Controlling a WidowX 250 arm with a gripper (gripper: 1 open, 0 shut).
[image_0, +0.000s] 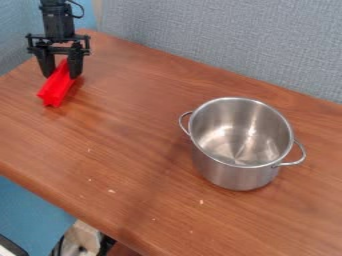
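My black gripper (60, 62) is at the far left end of the table, pointing down with its fingers closed on a long red object (55, 88), which lies slanted along the wooden surface or just over it; I cannot tell if it touches. A steel pot (238, 165) with two side handles stands on the right half of the table, apart from the gripper, and looks empty.
The wooden table (147, 170) has wide clear room between the red object and the pot. A grey-blue padded wall (241, 45) runs along the back. The table's near left edge drops to a blue surface.
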